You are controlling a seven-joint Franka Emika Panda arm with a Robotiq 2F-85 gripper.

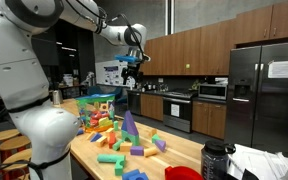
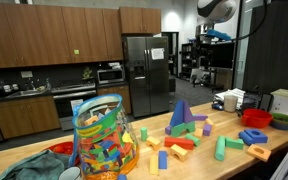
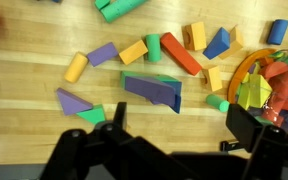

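Observation:
High above the table, my gripper stands open, its dark fingers spread wide at the bottom of the wrist view with nothing between them. In exterior view 1 the gripper (image 1: 130, 76) hangs well clear of everything below. Beneath it in the wrist view are a tall purple block (image 3: 150, 90) next to green pieces, a purple triangle (image 3: 73, 102), a green triangle (image 3: 92, 114), a red block (image 3: 180, 54), a blue block (image 3: 216, 43) and a yellow cylinder (image 3: 76, 67). A clear container of colourful blocks (image 3: 274, 85) shows at the right.
In exterior view 2 the block container (image 2: 106, 140) stands near the front. A red pot (image 1: 183, 173) and black canister (image 1: 215, 160) occupy one end of the table, with white papers (image 1: 259, 163) close by. Bare wood (image 3: 34, 135) shows between scattered blocks.

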